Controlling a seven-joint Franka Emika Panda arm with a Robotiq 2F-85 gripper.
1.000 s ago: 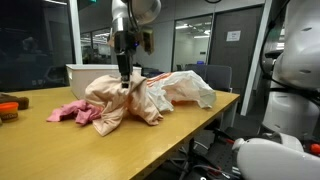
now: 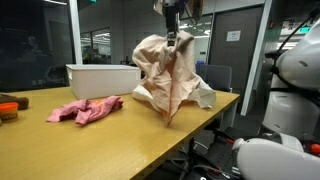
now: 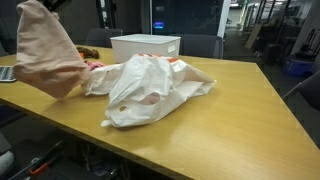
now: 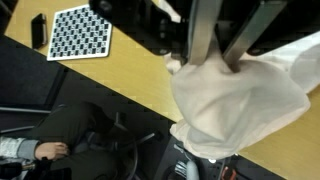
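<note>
A pale pink cloth [image 2: 168, 75] hangs in the air over the table [image 2: 110, 145], pinched from above by my gripper [image 2: 172, 36]. In the wrist view the gripper is shut on this cloth [image 4: 225, 105], which bunches at the fingers and spreads out below them. Exterior view 2 has the hanging cloth [image 3: 48, 65] at the left edge, near the table's side. A darker pink cloth [image 2: 88, 110] lies crumpled on the table. White sheeting with orange-red parts, perhaps a bag [image 3: 150, 90], rests on the table.
A white box [image 2: 103, 80] stands at the back of the table. Orange and dark items [image 2: 12, 104] sit at its far left. A checkerboard [image 4: 81, 34] shows in the wrist view. The right half of the table [image 3: 250, 115] is clear in exterior view 2.
My gripper has risen and moved right in exterior view 1, carrying the pale cloth off the table. The cloth was partly spread on the table a second ago and now hangs.
</note>
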